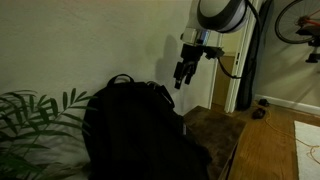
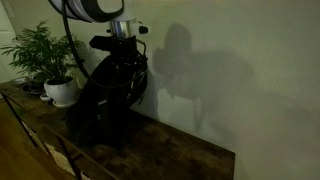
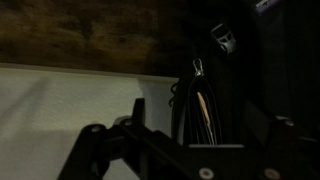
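Note:
A black backpack (image 1: 140, 130) stands on the dark wooden bench against the wall; its lower part merges into shadow. My gripper (image 1: 184, 77) hangs in the air, pointing down, to the right of the bag's top in exterior view 1. From exterior view 2 the gripper overlaps the top of the backpack (image 2: 100, 105), so the gap between them is hard to judge. In the wrist view, a zipper (image 3: 198, 68) with a metal pull runs down the bag, an orange-brown strip showing below it. The open fingers have nothing visible between them; the zipper lies beyond.
A potted plant (image 2: 48, 55) in a white pot (image 2: 61, 92) is on the bench beside the bag. The bench top (image 2: 180, 150) is bare on the bag's other side. The white wall (image 1: 60, 45) rises close behind.

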